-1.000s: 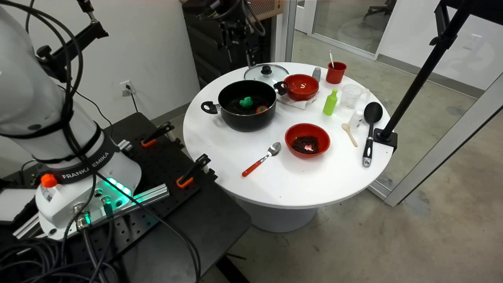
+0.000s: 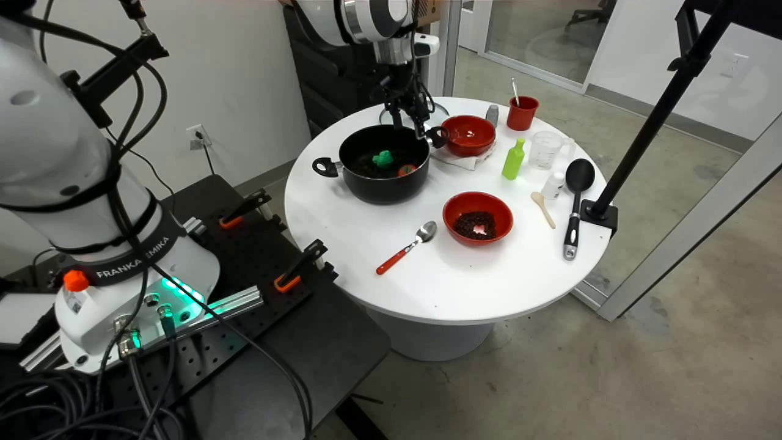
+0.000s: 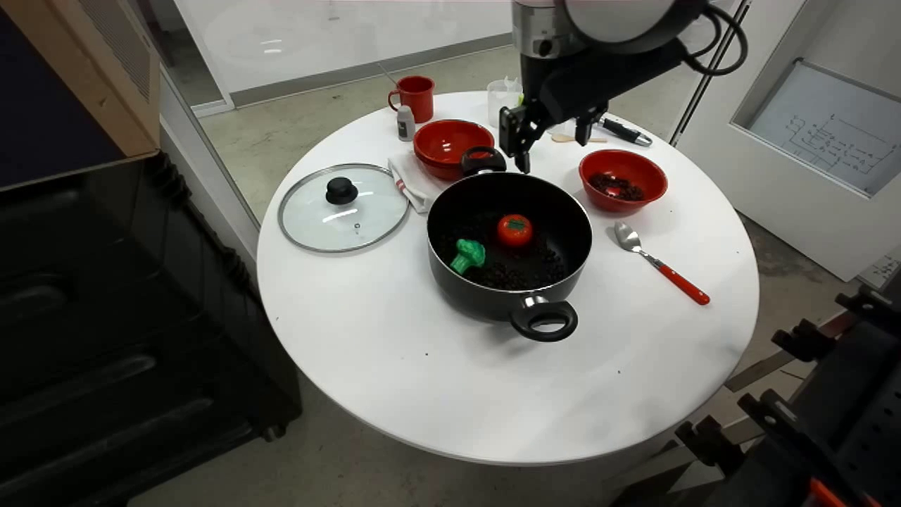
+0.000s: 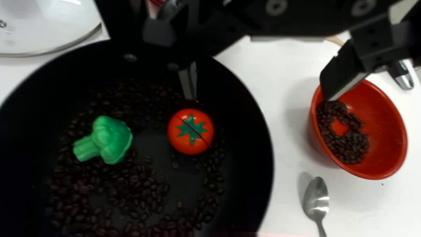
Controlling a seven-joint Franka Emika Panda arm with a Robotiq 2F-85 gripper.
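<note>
Over the black pot (image 3: 507, 300) hangs my gripper (image 2: 409, 126), its two fingers (image 4: 189, 81) spread wide with nothing between them. In the wrist view one finger is above the pot's inside and the other above the red bowl of dark beans (image 4: 388, 130). A toy tomato (image 4: 191, 132) lies in the pot among scattered beans, just below the nearer fingertip in that image. Left of it, also inside the pot, is a green toy broccoli (image 4: 106, 140). Neither toy appears touched by the gripper.
A glass lid (image 3: 308, 215) lies left of the pot. Empty red bowls (image 3: 454, 135) stand on a cloth by one pot handle (image 3: 483, 159). A red-handled spoon (image 2: 399, 256), green bottle (image 2: 514, 160), red mug (image 2: 522, 115) and black ladle (image 2: 577, 190) are around. The table's front is clear.
The arm has swung from behind the lid, at the table's far left edge, rightward and forward to over the pot's back side. The objects on the table have not moved.
</note>
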